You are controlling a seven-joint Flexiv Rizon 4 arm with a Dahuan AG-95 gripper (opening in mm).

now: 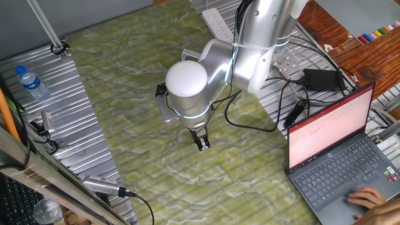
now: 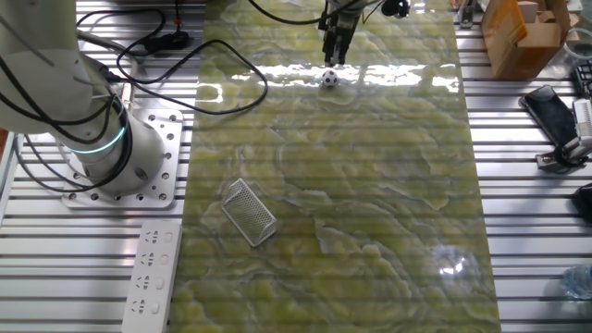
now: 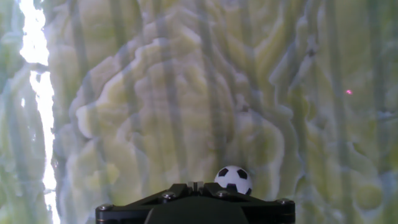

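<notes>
A small black-and-white soccer ball (image 2: 329, 79) rests on the green marbled mat, just below my gripper (image 2: 335, 57) in exterior view 2. In the wrist view the ball (image 3: 234, 178) shows slightly right of my gripper, partly covered by its black linkage. The two fingertips meet there, shut, and nothing shows between them. From exterior view 1 my gripper (image 1: 201, 145) points down over the mat, and the ball is not visible. A white grater-like piece (image 2: 249, 213) lies flat on the mat in exterior view 2, well apart from the gripper.
A laptop (image 1: 337, 159) with a person's hand (image 1: 370, 206) on it sits at the right. Black cable (image 2: 264, 88) loops onto the mat near the arm's base. A power strip (image 2: 152, 277) and an open cardboard box (image 2: 524, 42) stand off the mat. Most of the mat is bare.
</notes>
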